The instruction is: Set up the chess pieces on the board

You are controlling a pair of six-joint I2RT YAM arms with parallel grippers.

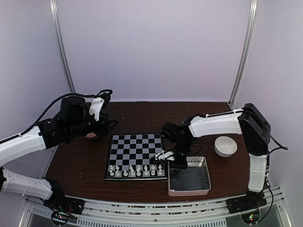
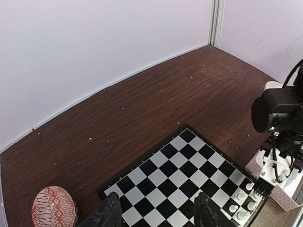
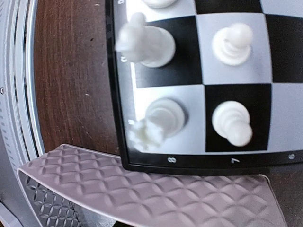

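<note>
The chessboard (image 1: pixel 136 149) lies mid-table with white pieces (image 1: pixel 138 171) standing on its near rows. In the right wrist view a white pawn (image 3: pixel 232 43) and a crown-topped piece (image 3: pixel 163 120) stand at the board's corner, beside the tray's rim. My right gripper (image 1: pixel 173 163) hangs over that corner and the tray's left part; its fingers are out of the right wrist view, and their state is unclear. My left gripper is open, raised left of the board, with nothing between its fingers.
A pink-rimmed tray (image 1: pixel 188 192) sits right of the board, a white bowl (image 1: pixel 225 146) behind it. A red patterned object (image 2: pixel 54 205) lies at the left. The back of the table is clear.
</note>
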